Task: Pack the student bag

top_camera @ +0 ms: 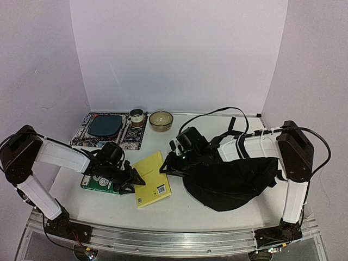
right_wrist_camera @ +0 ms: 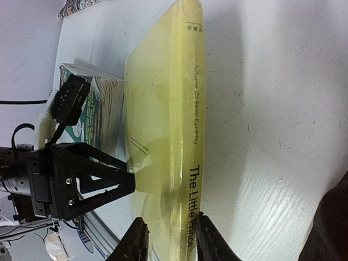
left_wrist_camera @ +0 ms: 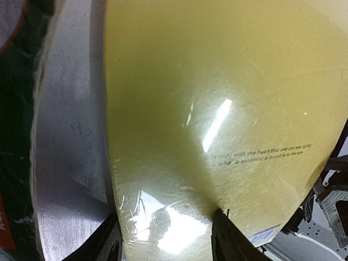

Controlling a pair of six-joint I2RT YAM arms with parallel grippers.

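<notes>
A yellow book (top_camera: 152, 191) labelled The Little Prince lies at the middle of the table, slanted and partly between my two grippers. My left gripper is at its left side, one finger beside the edge and the other over the glossy cover. My right gripper straddles the spine side, fingers on either side of it. Both sets of fingers stand apart with the book between them; whether they clamp it is unclear. The black bag (top_camera: 228, 187) lies open at the right, partly under my right arm.
A green-covered book (top_camera: 99, 184) lies under my left arm. Behind are a patterned mat (top_camera: 133, 140) with a dark blue plate (top_camera: 105, 125), a mug (top_camera: 137, 117), and a glass bowl (top_camera: 161, 120). The front strip of table (top_camera: 119, 211) is bare.
</notes>
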